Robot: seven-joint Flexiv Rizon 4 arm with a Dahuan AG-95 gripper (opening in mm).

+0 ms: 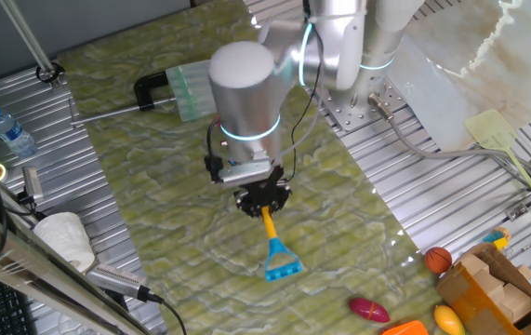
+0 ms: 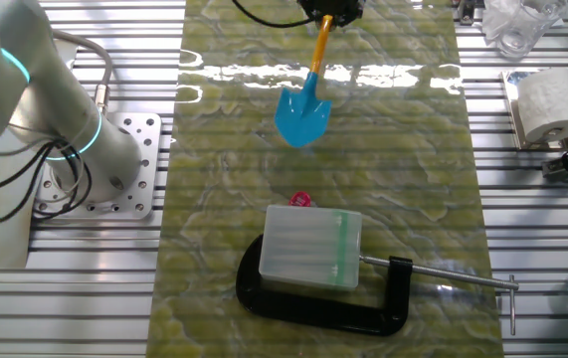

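Observation:
A toy shovel hangs from my gripper (image 1: pixel 265 207), which is shut on its orange shaft (image 1: pixel 269 223). In exterior view 1 the blue handle (image 1: pixel 283 262) points toward the bottom of the picture, while the arm hides the blade. Exterior view 2 shows the blue blade (image 2: pixel 302 116) on the other side, pointing toward the clamp, apparently held above the green marbled mat (image 2: pixel 224 179). Only the lower part of the gripper (image 2: pixel 331 12) shows at the top edge there.
A black clamp (image 2: pixel 323 312) with a translucent box (image 2: pixel 308 246) lies on the mat, a small pink item (image 2: pixel 300 199) beside it. In exterior view 1, a purple toy (image 1: pixel 368 309), a basketball (image 1: pixel 438 260) and a cardboard box (image 1: pixel 485 294) stand lower right. The mat's left middle is clear.

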